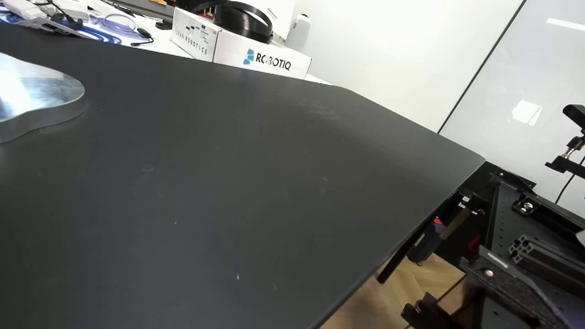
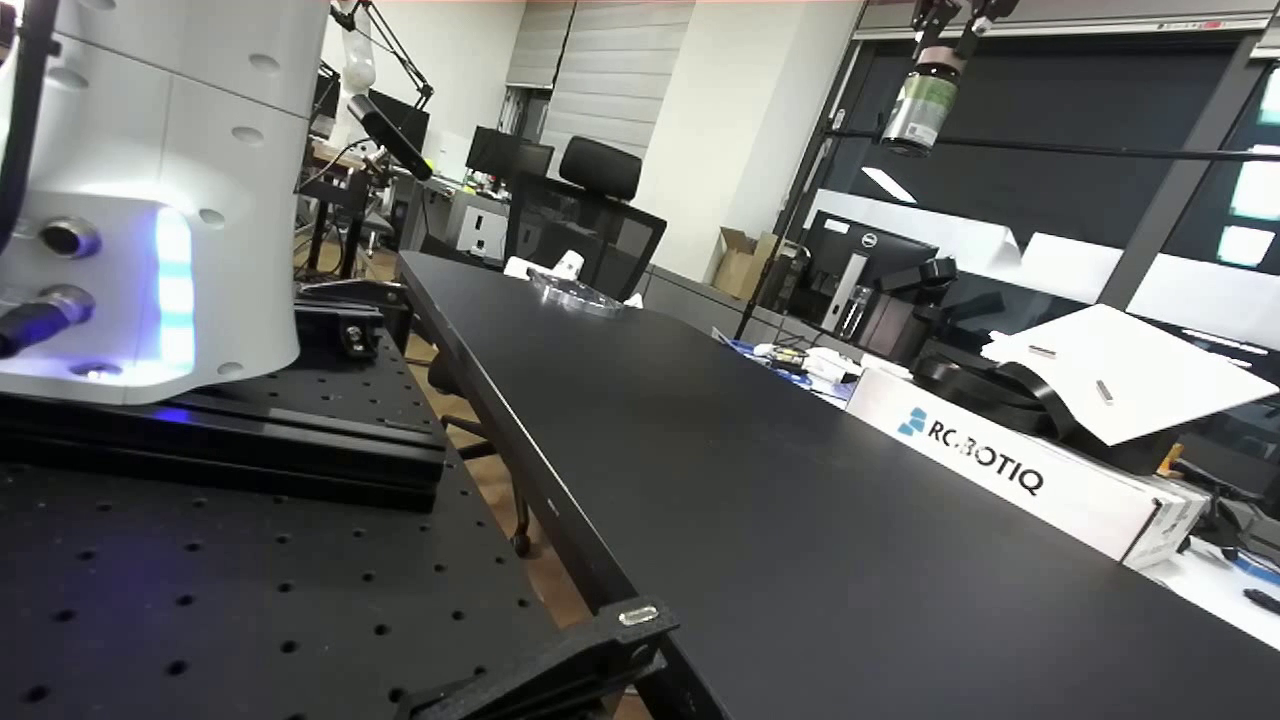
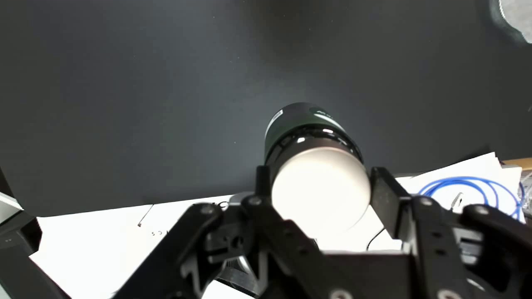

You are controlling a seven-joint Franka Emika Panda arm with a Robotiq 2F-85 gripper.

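Observation:
High above the black table hangs a small dark bottle with a green label and a pale lid. My gripper is shut on it near the top, at the upper edge of exterior view 2. Looking down in the wrist view, the bottle's round whitish lid sits between the two fingertips of my gripper, and its dark body points away toward the table. Neither bottle nor gripper appears in exterior view 1.
The black table is mostly bare. A clear, curved-edged plate lies at its left in exterior view 1. Beyond the table's far edge stands a white Robotiq box with black items on top; blue cables lie beside it.

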